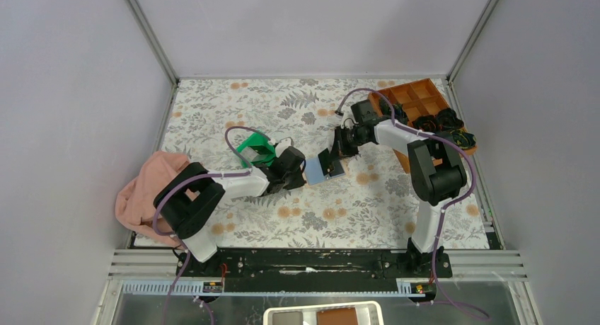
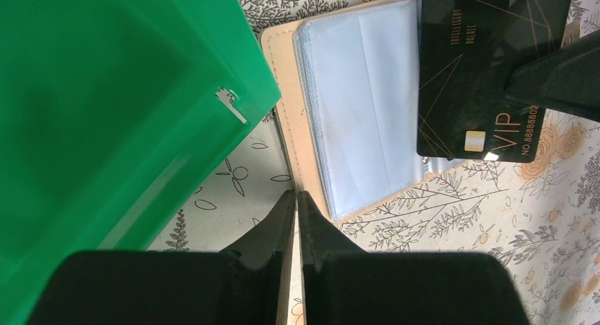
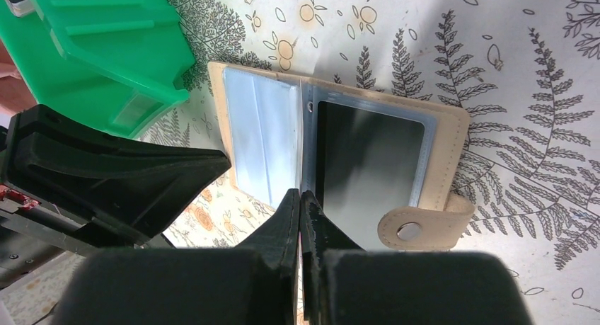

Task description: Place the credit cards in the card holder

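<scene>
The tan card holder (image 3: 450,155) lies open mid-table, pale blue sleeves (image 2: 361,105) on its left half. A black VIP card (image 2: 470,91) shows over its right part in the left wrist view; whether it is held is unclear. My left gripper has its fingertips at the holder's left edge, close together; any small gap or content is hard to tell. My right gripper is shut above the holder's middle, beside a dark panel (image 3: 364,162) in a clear-framed pocket. A green tray (image 2: 120,91) sits immediately left of the holder.
An orange compartment box (image 1: 417,91) with dark bundles stands at back right. A pink cloth (image 1: 145,187) lies at the left. The table is clear behind and in front of the holder.
</scene>
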